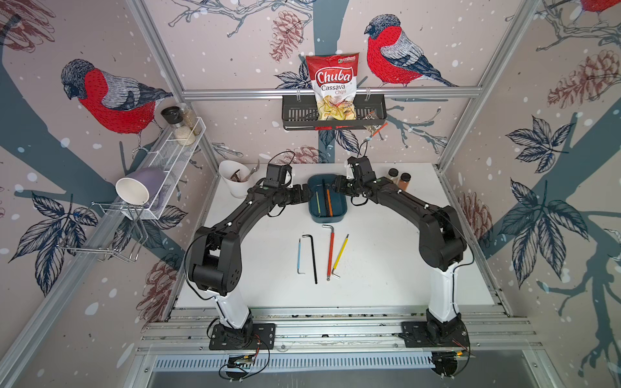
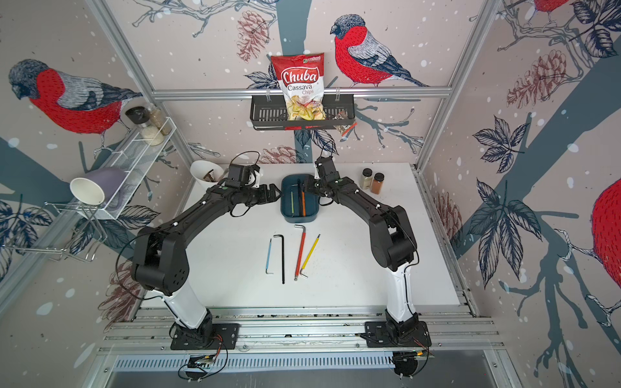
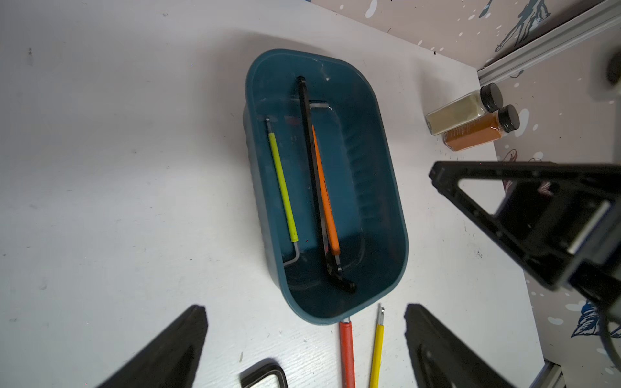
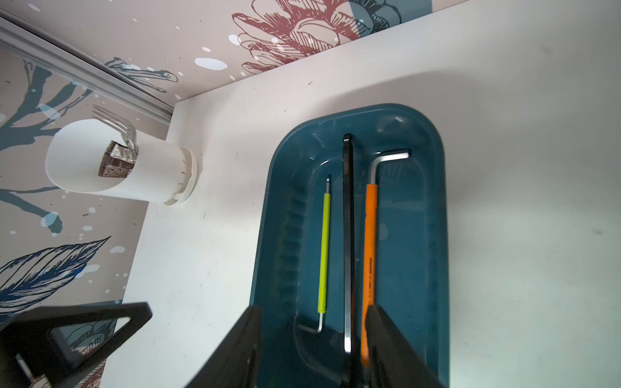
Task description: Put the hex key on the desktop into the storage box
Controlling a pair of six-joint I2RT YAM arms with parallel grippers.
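Observation:
A dark teal storage box (image 1: pixel 340 194) stands at the back centre, holding a green hex key (image 4: pixel 324 252), a black one (image 4: pixel 348 207) and an orange one (image 4: pixel 370 252). On the desk in front lie blue (image 1: pixel 299 255), black (image 1: pixel 313 262), red (image 1: pixel 330 252) and yellow (image 1: pixel 341 252) hex keys. My left gripper is open just left of the box, nothing between its fingers. My right gripper is open over the box's right part, with the keys beneath it and nothing visibly held.
A white cup (image 1: pixel 233 184) with cutlery stands back left, two spice jars (image 2: pixel 377 183) back right. A shelf basket with a chips bag (image 1: pixel 332 84) hangs on the back rail, and a wire rack (image 1: pixel 161 168) on the left. The desk's front right is clear.

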